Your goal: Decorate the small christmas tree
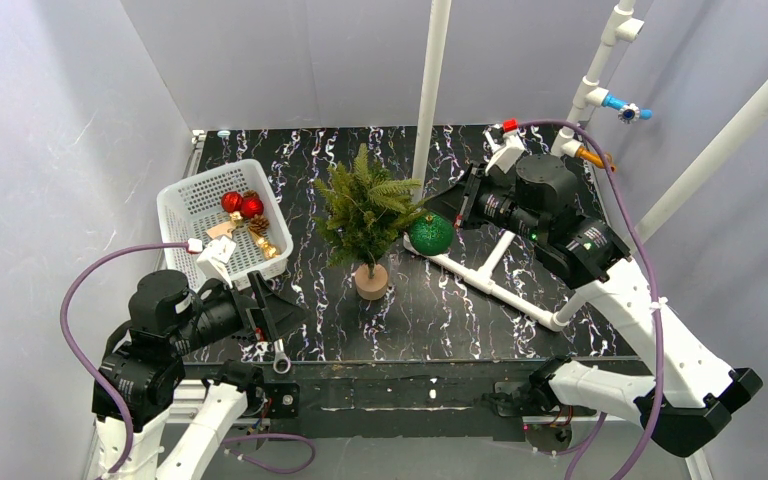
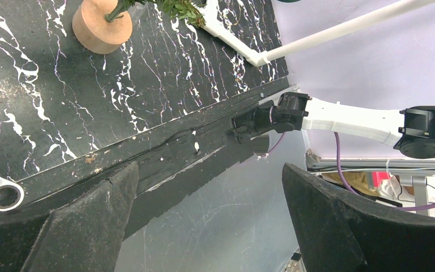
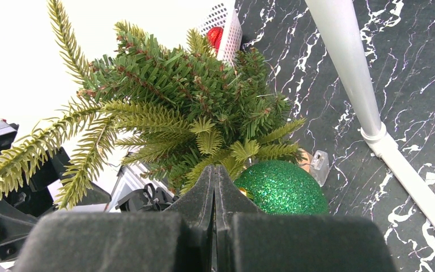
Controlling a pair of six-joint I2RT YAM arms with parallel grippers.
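Note:
The small green tree (image 1: 362, 200) stands upright on a round wooden base (image 1: 370, 283) at mid-table. A glittery green ball (image 1: 431, 234) hangs right beside its right-hand branches. My right gripper (image 1: 430, 205) is shut just above the ball, its fingertips at the branch tips. In the right wrist view the green ball (image 3: 283, 187) sits beneath the closed fingers (image 3: 201, 198); its gold cap is partly hidden and its thin hanger cannot be made out. Left and in front of the tree, my left gripper (image 1: 285, 308) stands open and empty; the left wrist view shows its fingers (image 2: 90, 221) wide apart.
A white basket (image 1: 172, 225) at left holds red balls (image 1: 251, 207), pine cones and gold ornaments. White pipes (image 1: 500, 290) run behind and right of the tree. A wrench (image 1: 281, 360) lies at the table's front edge. Table space in front of the tree is clear.

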